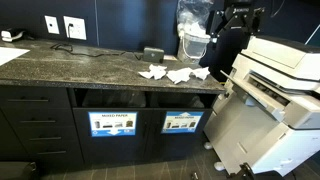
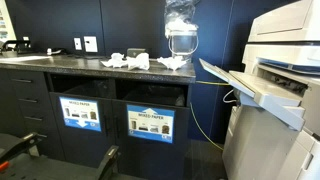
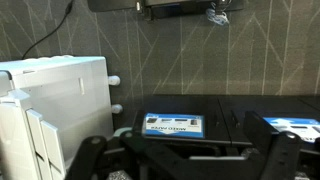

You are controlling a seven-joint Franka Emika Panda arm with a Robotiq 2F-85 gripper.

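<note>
Along the wrist view's lower edge, my gripper shows its dark fingers spread wide apart, with nothing held between them. Dark arm parts [image 1: 235, 20] hang at the top right of exterior view 1, away from the counter. Several crumpled white papers [image 1: 182, 75] lie on the speckled counter [image 1: 80, 70], near its front edge. Below them are two openings with blue-and-white labels, a left label [image 1: 113, 123] and a right label [image 1: 182, 122]. What lies inside the openings is too dark to tell.
A clear bucket [image 2: 183, 43] with plastic in it stands behind the papers. A small dark box [image 1: 153, 54] sits at the counter's back. The large white printer [image 1: 265, 110] stands at the right with a tray sticking out. A white sheet, a black cord and a small dark object lie on the counter to the left.
</note>
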